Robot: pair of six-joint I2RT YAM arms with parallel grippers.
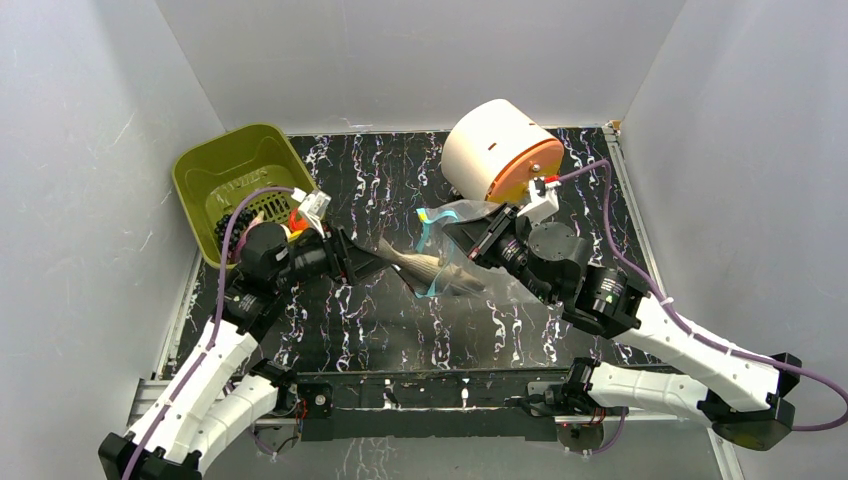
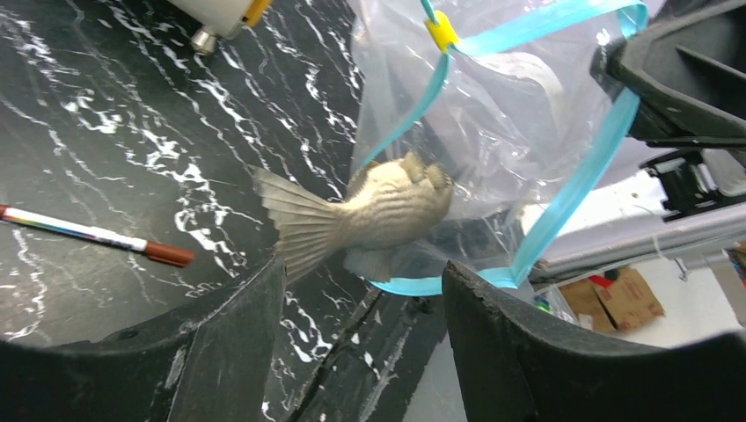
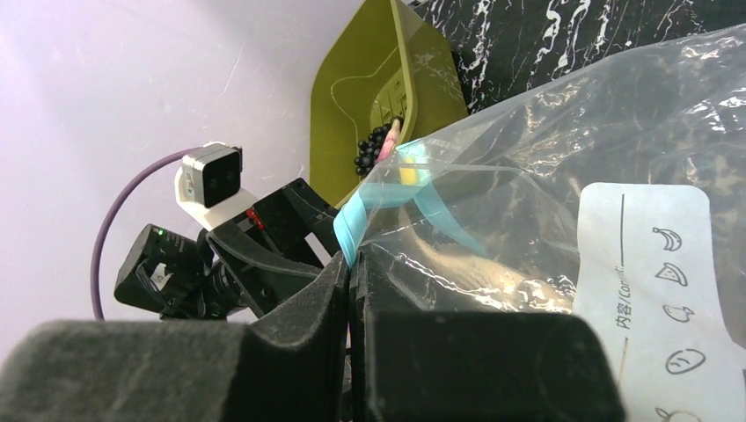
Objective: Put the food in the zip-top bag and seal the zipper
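A striped fish [image 2: 387,211] lies mostly within the clear zip top bag [image 1: 500,285], its tail sticking out of the mouth, which is edged with a light blue zipper [image 2: 563,198]. My right gripper is shut on the bag's top edge, holding it up. My left gripper faces the tail from just outside the bag, fingers apart with nothing between them. In the right wrist view the fish shows dimly through the plastic, beside a white label [image 3: 647,229].
A green basket [image 1: 230,150] with other food stands at the left. A white and orange cylinder [image 1: 485,140] sits at the back right. A marker [image 2: 97,232] lies on the marble-patterned table [image 1: 370,330]. Walls border both sides.
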